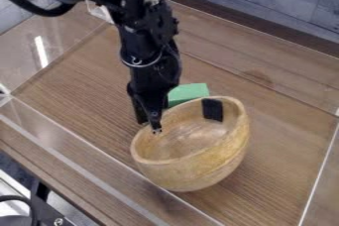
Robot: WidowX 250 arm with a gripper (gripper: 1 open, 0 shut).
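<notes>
The black gripper (pixel 149 111) reaches down from the top to the upper left rim of a wooden bowl (pixel 188 167), its fingertips at or just inside that rim. It is shut, and I cannot make out anything between its fingers. A small black block (pixel 213 109) sits at the bowl's back rim. Behind the bowl lies a green block (pixel 187 91), partly hidden by the bowl and gripper.
The wooden tabletop (pixel 273 89) is clear to the right and left of the bowl. A blue-grey plank wall (pixel 265 2) stands at the back, and dark cables hang at the lower left.
</notes>
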